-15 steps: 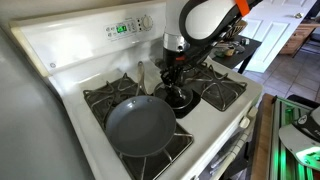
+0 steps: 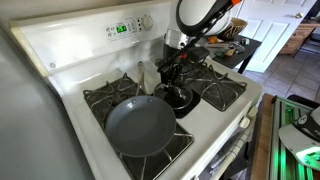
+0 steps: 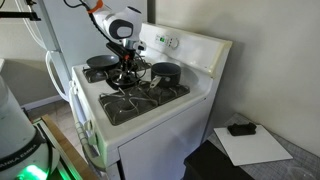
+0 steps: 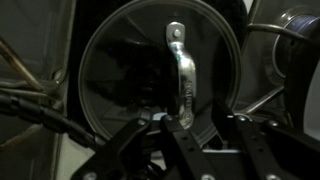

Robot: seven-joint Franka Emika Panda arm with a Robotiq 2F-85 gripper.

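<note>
A round glass lid with a dark rim [image 4: 100,100] fills much of the wrist view. Its curved metal handle [image 4: 186,75] runs down towards my gripper. My black fingers show at the bottom of that view, part open near the handle's lower end; I see no clear grip on it. In exterior view 1 the gripper [image 2: 172,78] hangs low over the lid [image 2: 177,98], which lies on the middle of the stove. Whether the fingertips touch the handle is hidden by the dark fingers.
A dark frying pan [image 2: 140,126] covers the near left burners. In exterior view 2, a dark pot [image 3: 166,73] stands beside the lid, near the stove's back panel [image 3: 190,48]. The front burner [image 3: 125,103] is bare, and white stovetop borders the front edge.
The white arm body has shifted slightly up and right above the stove. The lid and frying pan look unmoved.
</note>
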